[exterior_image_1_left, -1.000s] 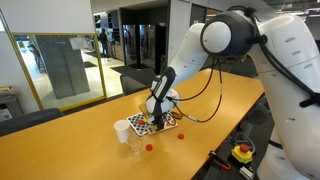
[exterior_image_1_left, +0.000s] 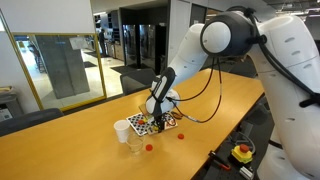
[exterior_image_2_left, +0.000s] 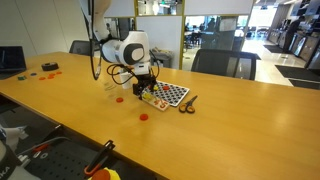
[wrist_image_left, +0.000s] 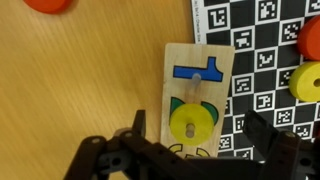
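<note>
In the wrist view a wooden board (wrist_image_left: 178, 88) carries a blue shape, with a bare peg (wrist_image_left: 211, 74) standing by it. A yellow disc (wrist_image_left: 191, 123) with a peg through its middle sits over a green shape on the same board. My gripper is open above the board. Its dark fingers lie apart on either side of the board, and the yellow disc shows between them without being gripped. From outside, the gripper (exterior_image_2_left: 144, 84) points down close over the board (exterior_image_2_left: 154, 102).
A black-and-white marker board (wrist_image_left: 252, 75) lies right alongside, bearing a red disc (wrist_image_left: 311, 38) and another yellow disc (wrist_image_left: 306, 82). A white cup (exterior_image_1_left: 122, 131) and a clear cup (exterior_image_1_left: 135, 145) stand nearby. Scissors (exterior_image_2_left: 189, 104) lie beyond the marker board. Much of the table is bare.
</note>
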